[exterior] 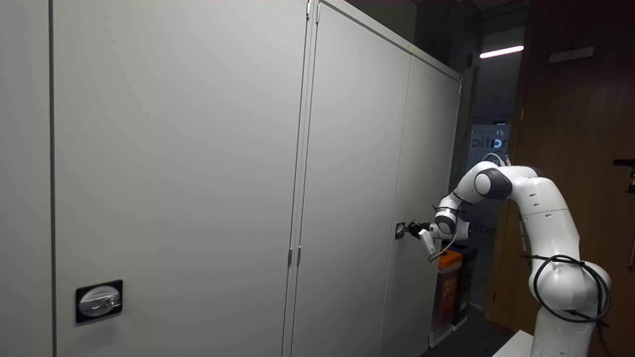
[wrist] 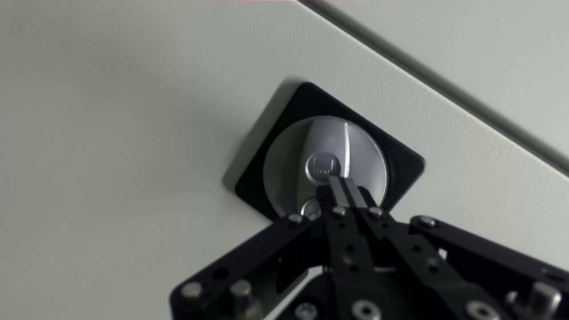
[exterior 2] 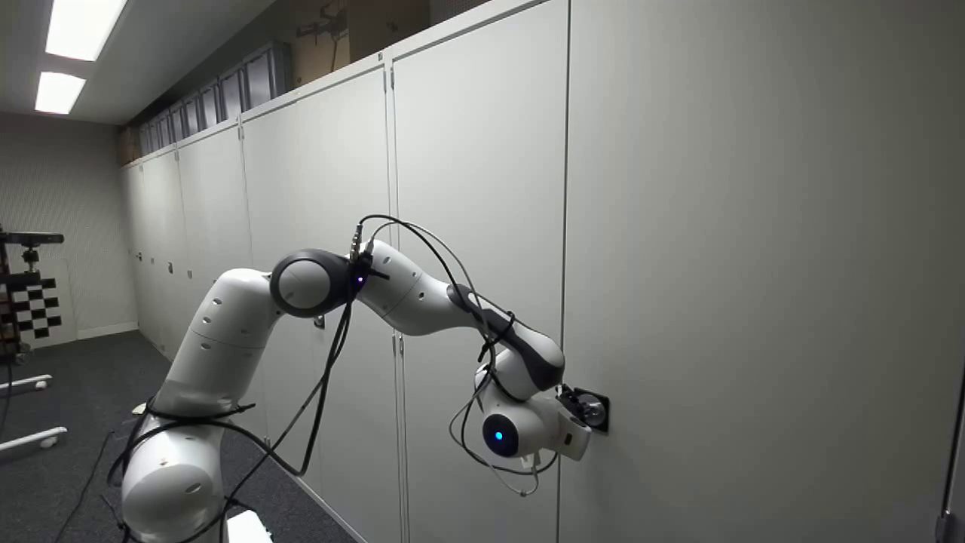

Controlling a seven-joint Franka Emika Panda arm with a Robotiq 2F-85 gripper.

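Note:
A round silver turn handle (wrist: 320, 139) with a raised grip bar sits in a black square plate (wrist: 304, 101) on the grey cabinet door (wrist: 133, 133). In the wrist view my gripper is shut, its two fingertips side by side with nothing visible between them. They overlap the dial beside the lower part of the bar and hide some of it; whether they touch cannot be told. Exterior view 1 has the gripper (exterior: 411, 228) right at the small latch plate (exterior: 400, 231). From the other side, the hand (exterior 2: 571, 433) partly covers that handle (exterior 2: 593, 412).
A narrow seam (wrist: 410, 66) runs between the doors near the handle. Another latch (exterior: 99, 301) is on the nearer cabinet. An orange-topped bin (exterior: 450, 259) stands beyond the cabinet's far end. Cables (exterior 2: 330, 362) hang along my arm.

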